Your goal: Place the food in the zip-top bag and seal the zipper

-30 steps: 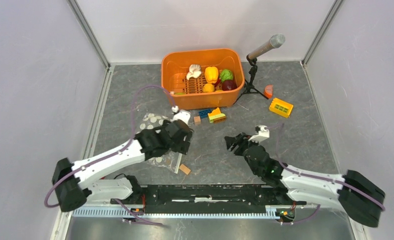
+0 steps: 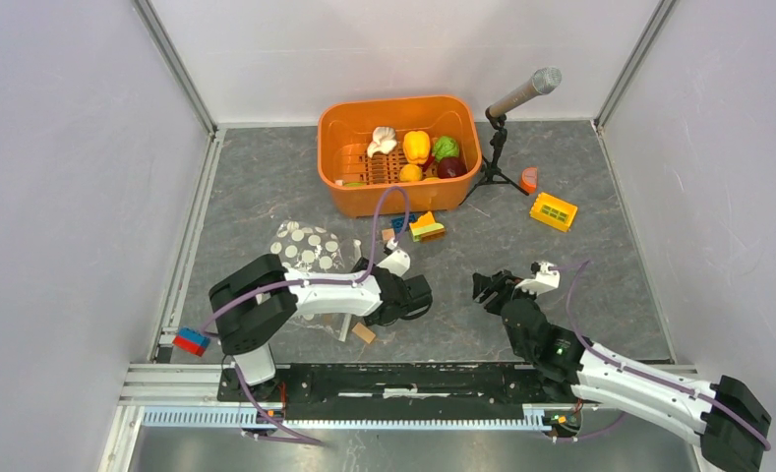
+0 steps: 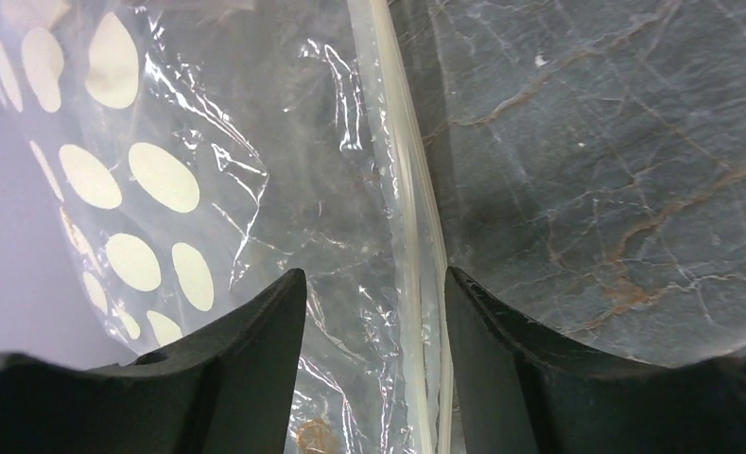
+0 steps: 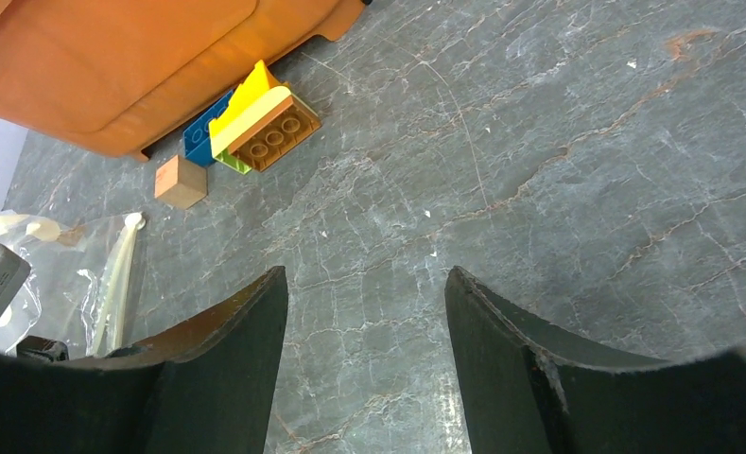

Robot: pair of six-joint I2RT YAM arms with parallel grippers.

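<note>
A clear zip top bag with white dots [image 2: 300, 246] lies flat on the grey floor. My left gripper hangs just over the bag's zipper strip [image 3: 402, 208], its fingers apart on either side of it. My right gripper is open over bare floor at the right. An orange bin [image 2: 398, 197] at the back holds food: garlic [image 2: 382, 142], a yellow pepper [image 2: 417, 147], a green item [image 2: 446, 147], a dark purple item [image 2: 451, 167] and a yellow fruit [image 2: 410, 173].
Toy bricks [image 4: 265, 132] and a wooden block [image 4: 180, 184] lie before the bin. A microphone on a stand [image 2: 521, 93], a yellow piece [image 2: 554, 210] and a red piece [image 2: 529, 179] are at the right. A flat wooden piece [image 2: 363, 332] lies near the front.
The left arm has moved right and toward the front over the bag's zipper edge. The right gripper moved right compared with a second ago and has shifted only slightly since.
</note>
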